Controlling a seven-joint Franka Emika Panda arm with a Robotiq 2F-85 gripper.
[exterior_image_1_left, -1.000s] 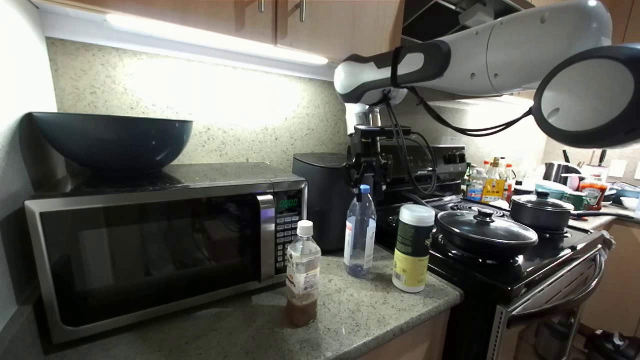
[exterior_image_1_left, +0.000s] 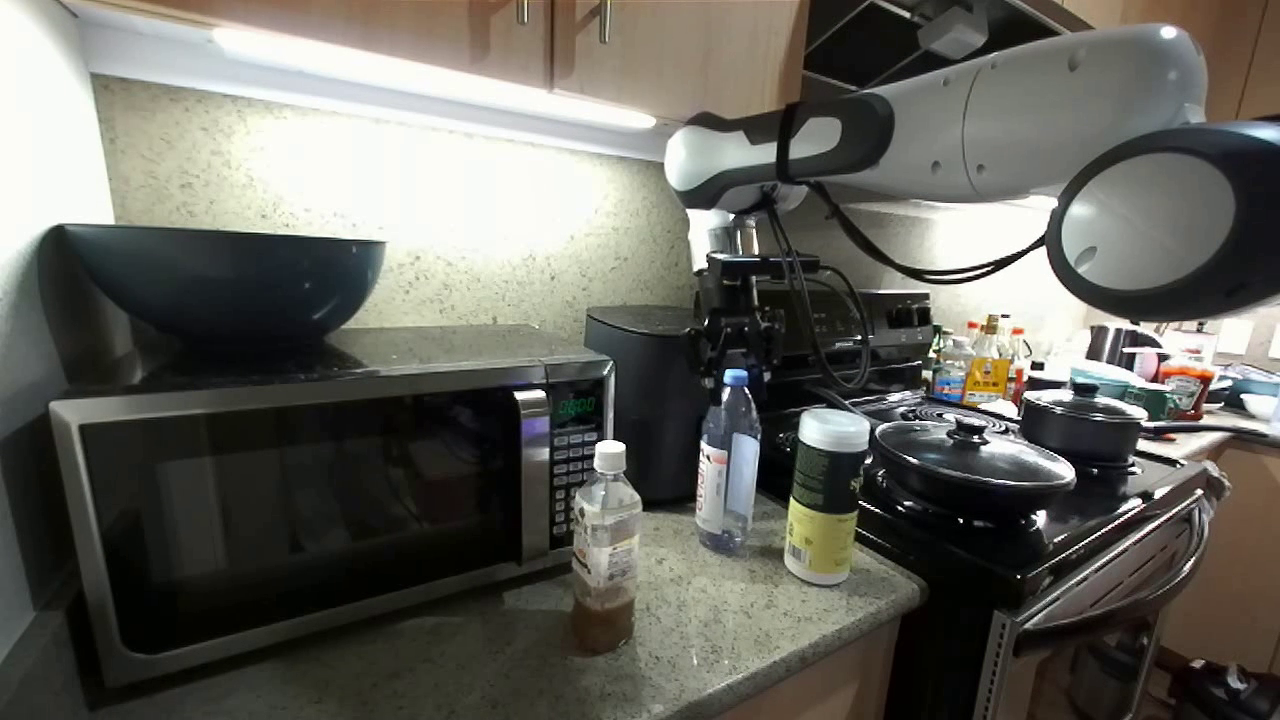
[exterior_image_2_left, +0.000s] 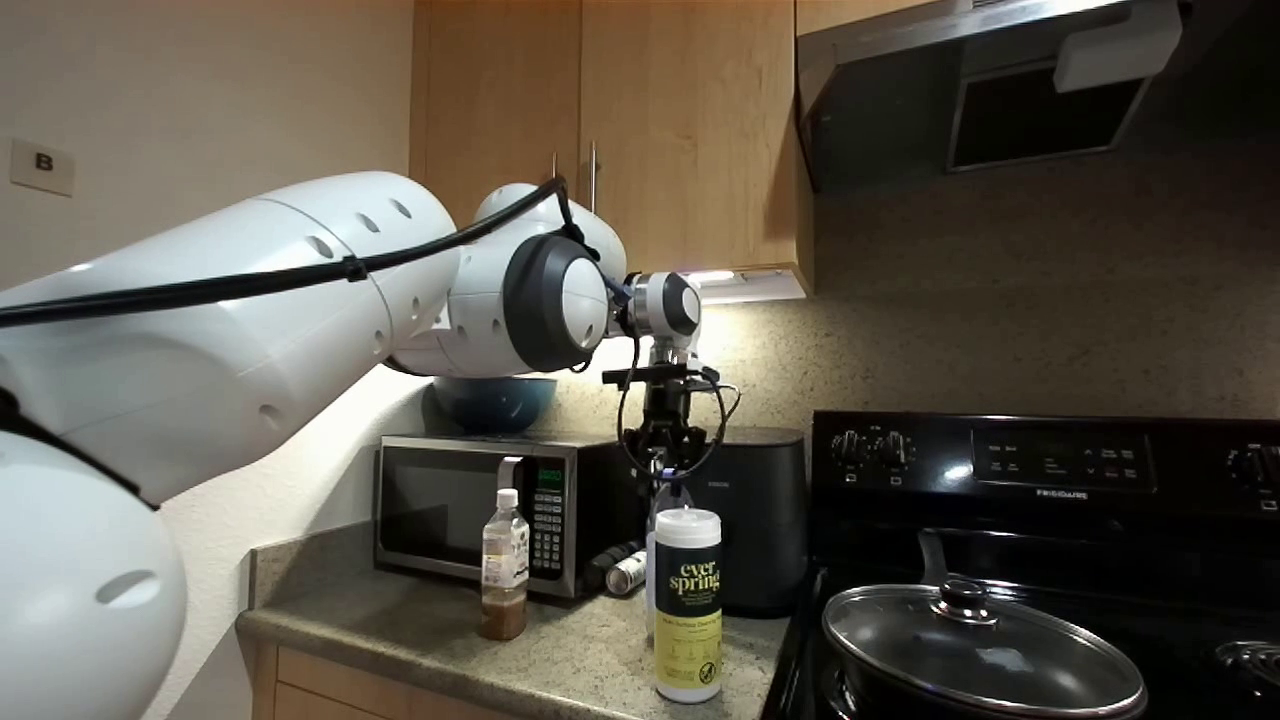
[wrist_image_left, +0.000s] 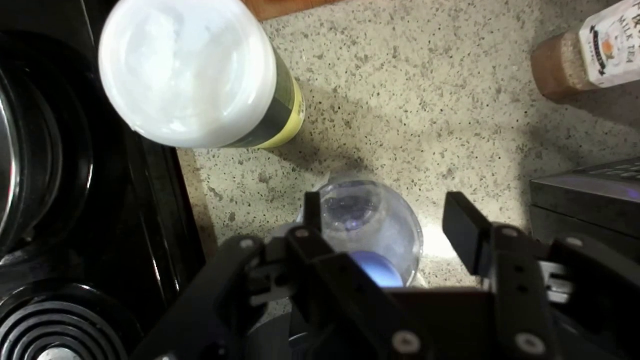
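Observation:
A clear plastic bottle with a blue cap (exterior_image_1_left: 727, 466) stands on the counter with a slight lean, between the black bin-like appliance and the wipes canister. Directly above it is my gripper, pointing down. Its black fingers (wrist_image_left: 465, 225) are spread apart, and seen from the wrist the bottle (wrist_image_left: 393, 219) lies between them, closer to the left one. The blue cap (wrist_image_left: 376, 268) shows at the gripper's base side. In exterior view 2 the canister hides most of this bottle.
Close by stands the white-lidded wipes canister (exterior_image_1_left: 828, 494). A milk tea bottle (exterior_image_1_left: 606, 552) is in front of the microwave (exterior_image_1_left: 324, 516). The stove with a lidded pan (exterior_image_1_left: 972, 462) borders the counter. Bare counter (wrist_image_left: 420, 90) lies between canister and tea bottle.
The blue-capped bottle has shifted slightly right and turned a little, its label facing differently. My forearm and elbow have moved a little down and left in exterior view 1.

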